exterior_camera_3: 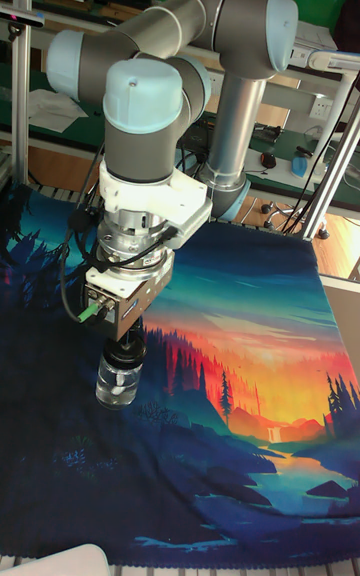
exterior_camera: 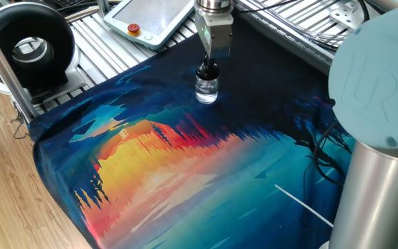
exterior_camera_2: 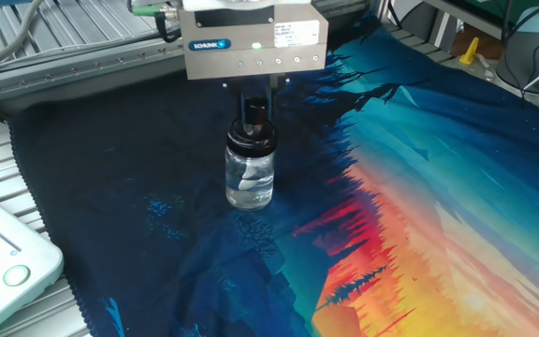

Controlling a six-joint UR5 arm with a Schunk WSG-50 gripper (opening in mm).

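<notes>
A clear glass jar (exterior_camera_2: 250, 180) with a black lid (exterior_camera_2: 252, 139) stands upright on or just over the dark part of the printed cloth; I cannot tell whether its base touches. Clear liquid shows inside it. My gripper (exterior_camera_2: 256, 105) points straight down above the jar, its fingers closed in around the dark knob on the lid, so it appears shut on the jar. In exterior view 1 the same jar (exterior_camera: 206, 91) hangs directly in line under the gripper body. Exterior view 3 shows the jar (exterior_camera_3: 118, 378) below the arm, the fingertips there mostly hidden.
The cloth (exterior_camera: 185, 200) covers the table, with wide free room around the jar. A teach pendant (exterior_camera: 150, 19) with a red button lies at the cloth's edge. A black ring-shaped object (exterior_camera: 30, 52) stands at the left corner, and a white stick-like item (exterior_camera: 302, 205) lies near the arm.
</notes>
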